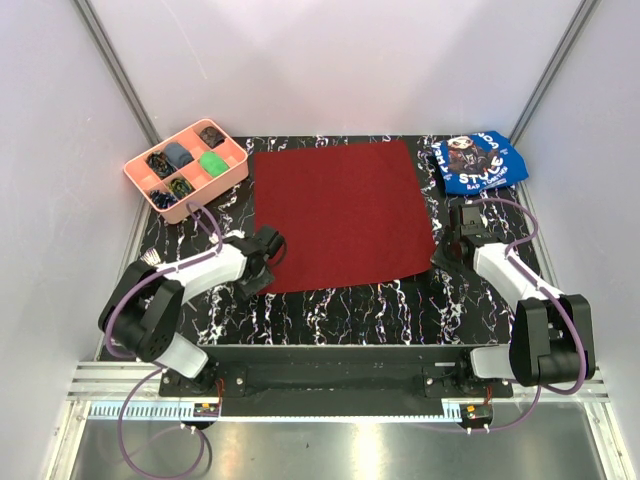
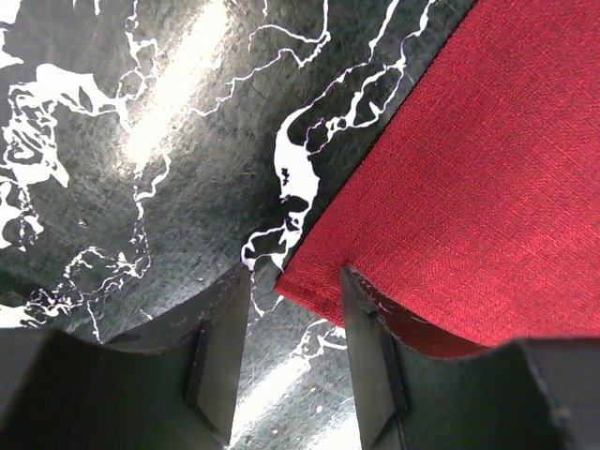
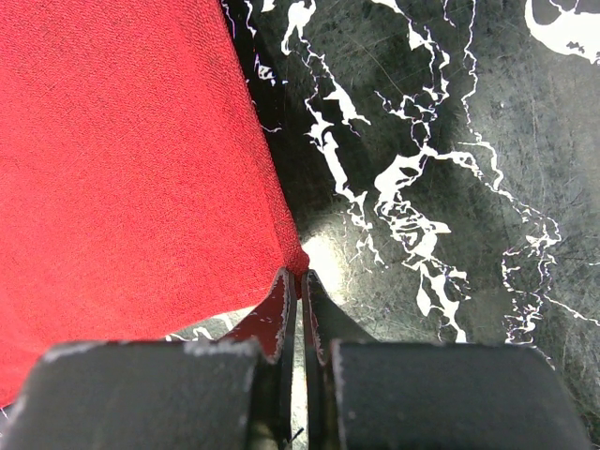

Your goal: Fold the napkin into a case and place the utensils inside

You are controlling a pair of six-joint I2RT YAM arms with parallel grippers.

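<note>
Spread flat over the table lies a dark red napkin [image 1: 340,210], its near edge toward me. At its near left corner, my left gripper is part open; in the left wrist view the corner of the napkin [image 2: 314,277] lies between and just beyond the fingertips, not clamped. At the near right corner my right gripper is shut, with the tip of the napkin corner [image 3: 292,253] pinched between its fingertips. A fork [image 1: 151,257] lies at the left, partly hidden by the left arm.
A pink divided box [image 1: 230,178] with rolled cloths stands at the back left. A blue printed bag [image 1: 480,163] lies at the back right. Bare black marbled table [image 1: 350,320] runs along the front.
</note>
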